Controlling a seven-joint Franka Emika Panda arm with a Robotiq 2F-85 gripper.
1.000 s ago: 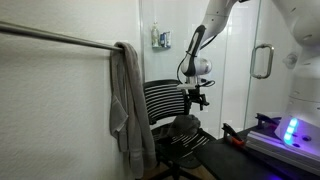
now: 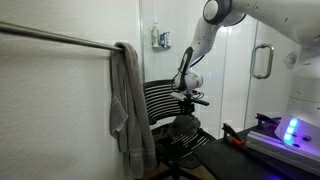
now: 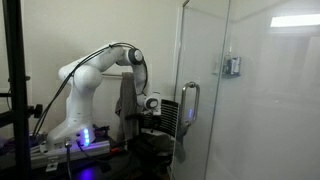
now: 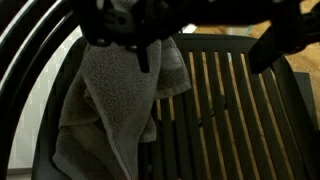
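Note:
A grey towel point(image 4: 105, 95) lies bunched on the slatted seat of a dark chair, at the left of the wrist view. My gripper is open above the chair, its two dark fingers far apart at the top of that view. The left finger overlaps the towel in the picture; whether they touch cannot be told. In exterior view 1 the gripper point(image 2: 188, 104) hangs in front of the chair back point(image 2: 160, 102), above the grey towel on the seat. The gripper point(image 3: 150, 110) is small in exterior view 2.
Another grey towel point(image 2: 128, 100) hangs from a wall rail point(image 2: 60, 37) left of the chair. A glass door with a metal handle point(image 2: 262, 62) stands on the right. Bottles on a small shelf point(image 2: 160, 38) are on the wall behind. A black table point(image 2: 240, 162) lies in front.
My gripper has moved left and slightly down towards the chair over the last second. The hanging towel and the chair look unmoved.

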